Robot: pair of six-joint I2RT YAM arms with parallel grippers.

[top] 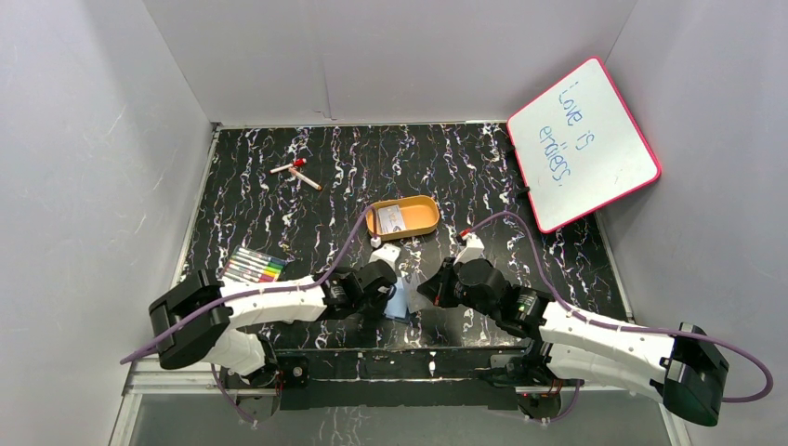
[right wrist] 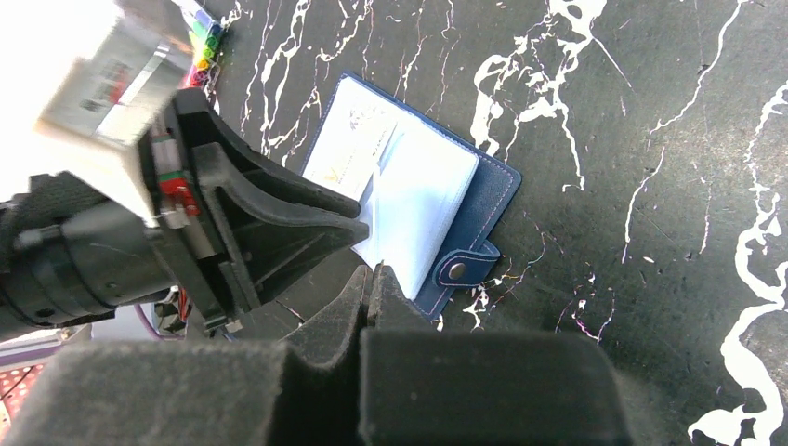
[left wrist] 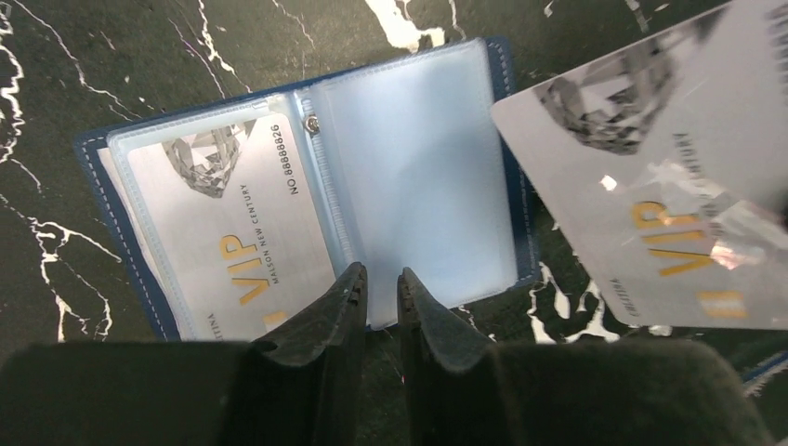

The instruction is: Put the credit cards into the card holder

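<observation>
The dark blue card holder (left wrist: 522, 214) lies unfolded on the table in the left wrist view. A VIP card (left wrist: 232, 251) sits in its left clear pocket, while the right clear pocket (left wrist: 423, 177) shows no card. Over the middle of the holder, near the pocket's lower edge, my left gripper is narrowly open with nothing visible between its fingertips. My right gripper is shut on another VIP card (left wrist: 641, 204), which hangs tilted beside the right pocket, outside it. From the right wrist, that card appears only as a thin edge.
An orange tray (top: 426, 219) with a card (top: 391, 219) in it stands behind the grippers. Several markers (top: 253, 267) lie at the left, two more pens at the back left. A whiteboard (top: 585, 144) leans at the right. The two grippers are close together.
</observation>
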